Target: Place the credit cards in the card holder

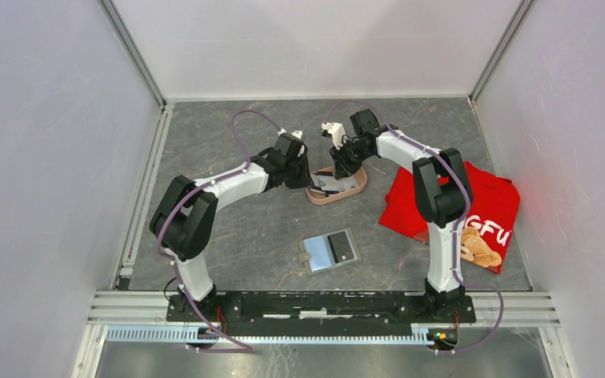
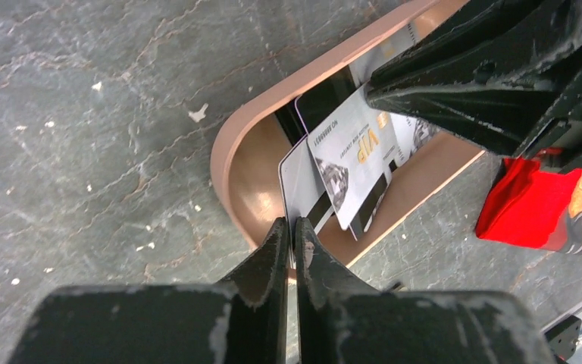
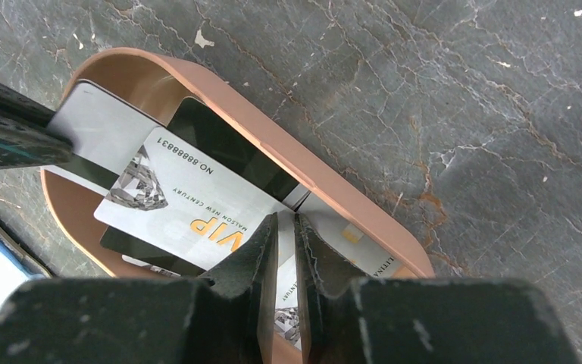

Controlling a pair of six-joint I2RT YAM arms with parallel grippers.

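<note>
Inside an oval tan tray (image 1: 317, 200), several cards lie overlapping. My left gripper is shut on the near end of a silver card with a dark stripe (image 2: 300, 184), at the tray's left end. A white VIP card (image 2: 348, 148) partly covers that silver card. Over the VIP card's other end, my right gripper has its fingertips slightly apart, a narrow gap between them; I cannot tell whether they touch the card. Nearer the robot base, the clear-edged card holder (image 1: 320, 253), half light blue and half black, lies flat.
A red cloth bag with a bear print (image 1: 488, 206) lies at the right, beneath part of the right arm. Grey tabletop (image 1: 244, 236) is free in front of the tray and around the holder.
</note>
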